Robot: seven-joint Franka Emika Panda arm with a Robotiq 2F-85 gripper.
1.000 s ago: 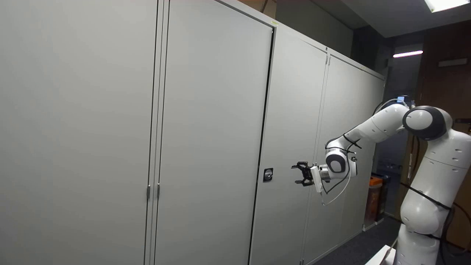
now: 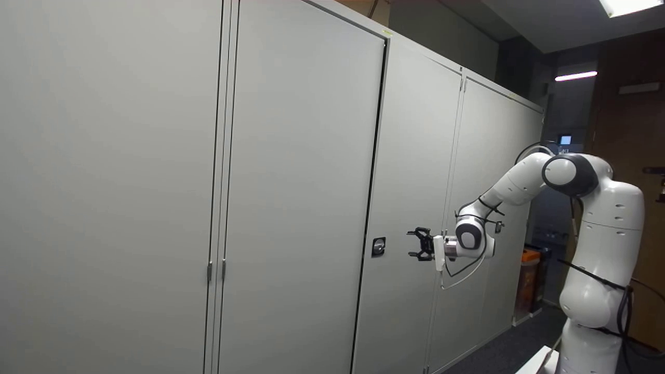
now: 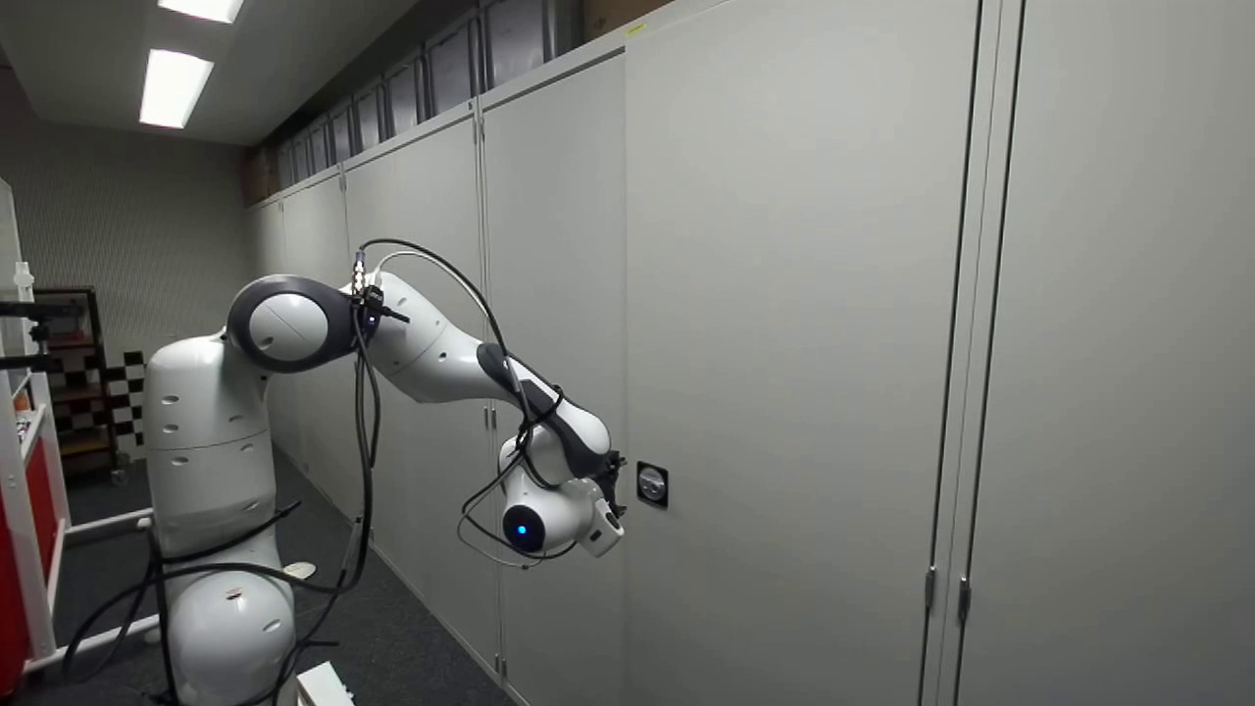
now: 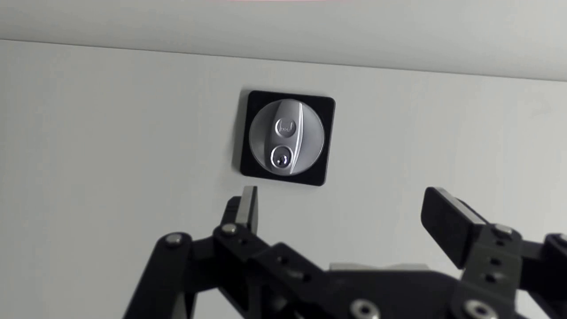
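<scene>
A round silver knob [image 4: 287,137] with a keyhole sits in a square black plate on the grey cabinet door [image 4: 133,133]. Its raised grip stands nearly upright in the wrist view. In exterior view 1 the lock knob [image 2: 378,246] lies left of my gripper [image 2: 411,243], with a gap between them. Open and empty, the gripper shows its two fingers wide apart in the wrist view, below the knob and reaching to its right. In exterior view 2 the knob [image 3: 652,483] is just right of the gripper, which the wrist mostly hides.
Tall cabinet doors [image 2: 299,187] form a long wall, all shut. A door seam [image 4: 319,63] runs above the knob in the wrist view. Cables [image 3: 367,471] hang along the arm. An orange-topped bin [image 2: 530,256] stands behind the arm.
The arm has moved left in exterior view 1, bringing the gripper slightly closer to the knob and more level. The gripper stays open, and knob and doors look the same.
</scene>
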